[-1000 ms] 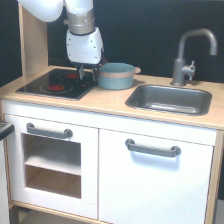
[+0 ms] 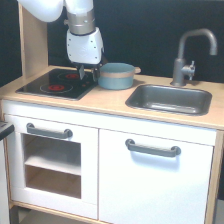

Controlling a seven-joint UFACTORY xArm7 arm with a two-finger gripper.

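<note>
A blue-grey pot point(image 2: 117, 78) stands on the wooden counter, just right of the black stove top point(image 2: 58, 84). My gripper point(image 2: 90, 72) points down from the upper left, over the back right of the stove and close to the pot's left side. Its white and grey body point(image 2: 85, 46) shows clearly. The dark fingers are small against the dark background, so whether they are apart or touch the pot's near side cannot be made out.
A metal sink point(image 2: 170, 98) with a grey faucet point(image 2: 184, 60) is set into the counter on the right. Below are a cabinet door with a grey handle point(image 2: 153, 148) and, at left, an oven-like compartment point(image 2: 52, 165). A strip of bare counter point(image 2: 100, 101) runs before the pot.
</note>
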